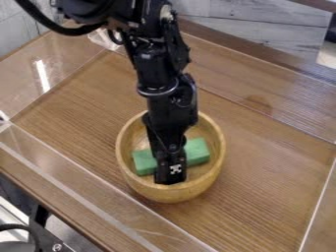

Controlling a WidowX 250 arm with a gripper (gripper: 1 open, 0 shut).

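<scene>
A tan round bowl (pixel 203 176) sits on the wooden table near the centre of the camera view. In it lies a green block (pixel 196 152), partly covered by the black arm. My gripper (pixel 171 162) points down into the bowl over the block, its fingers open. Whether the fingertips touch the block is hard to tell.
The wooden table (pixel 262 118) is clear to the right and left of the bowl. A white plank wall (pixel 262 25) runs along the back. Cables and a dark gap show at the lower left edge.
</scene>
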